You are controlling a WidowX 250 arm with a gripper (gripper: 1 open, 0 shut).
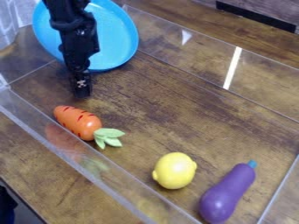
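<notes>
My black gripper (82,83) reaches down from the top left, in front of the blue plate, its tip low over the wooden board left of centre; whether it is open or shut is unclear. A toy carrot (77,122) with green leaves lies below it. A yellow lemon (174,170) and a purple eggplant (228,192) lie at the lower right.
The blue plate (121,35) stands at the upper left behind the gripper. Clear plastic walls (47,136) border the board (187,105). The middle and upper right of the board are bare.
</notes>
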